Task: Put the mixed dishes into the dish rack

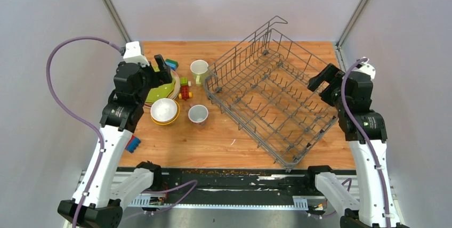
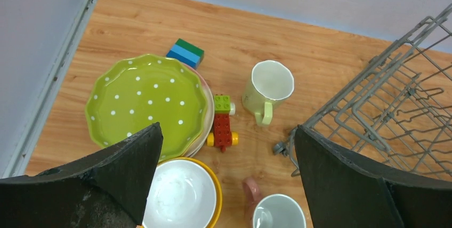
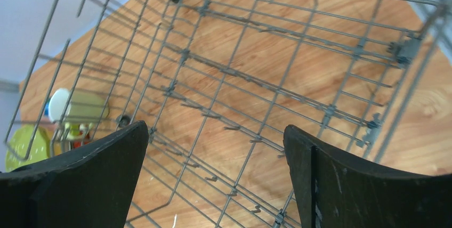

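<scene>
A green dotted plate (image 2: 144, 100) rests on a pale plate at the table's left. A white bowl (image 1: 163, 109) sits on a yellow dish (image 2: 214, 206) in front of it. A cream mug (image 1: 199, 70) stands behind a smaller cup (image 1: 198, 114). The empty wire dish rack (image 1: 241, 129) fills the table's right half. My left gripper hangs open above the plates, nothing between its fingers. My right gripper is open and empty over the rack's right side.
Toy bricks lie among the dishes, including a red one (image 2: 222, 129) and a blue one (image 2: 183, 54). Bare wood (image 1: 213, 148) shows along the front of the table. Walls border the sides and back.
</scene>
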